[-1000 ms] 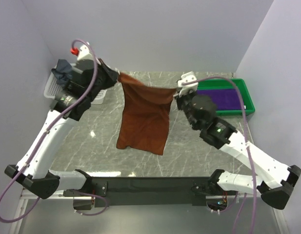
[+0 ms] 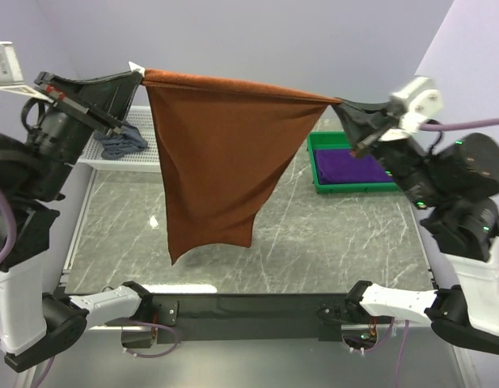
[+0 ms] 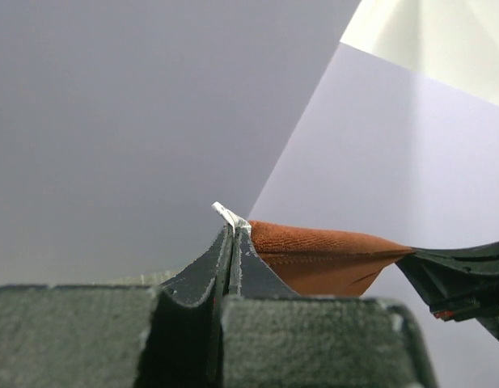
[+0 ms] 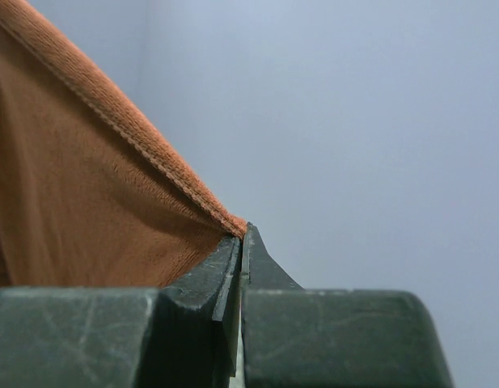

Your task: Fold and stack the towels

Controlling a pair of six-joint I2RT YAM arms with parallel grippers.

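Observation:
A rust-brown towel [image 2: 217, 162] hangs in the air, stretched along its top edge between both grippers. My left gripper [image 2: 136, 74] is shut on the towel's left corner, where a white tag shows; in the left wrist view the pinched corner [image 3: 237, 222] sits at the fingertips. My right gripper [image 2: 338, 105] is shut on the other corner, which the right wrist view shows pinched at the tips [image 4: 237, 230]. The towel's lower part hangs over the table, its bottom edge curved.
A white basket [image 2: 99, 162] with a grey-blue towel [image 2: 120, 141] stands back left. A green tray [image 2: 330, 187] with a folded purple towel [image 2: 354, 166] stands back right. The marble table [image 2: 330, 242] is clear in front, between pale walls.
Both grippers have risen and moved apart, the left to the left and the right to the right, drawing the towel's top edge out taut and lifting it.

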